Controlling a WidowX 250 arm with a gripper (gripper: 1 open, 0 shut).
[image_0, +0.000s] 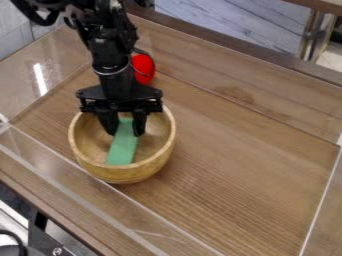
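A wooden bowl (156, 157) sits on the table at the left of centre in the camera view, with a green bar-shaped object (122, 149) lying inside it. My black gripper (123, 122) reaches down from above into the bowl, over the upper end of the green object. Its fingers are around that end, though the contact itself is partly hidden by the gripper's body.
A red round object (143, 68) stands behind the gripper, right of the arm. The wooden table (241, 160) is clear to the right. A dark item lies at the bottom-left corner, and a shelf edge shows at the top right.
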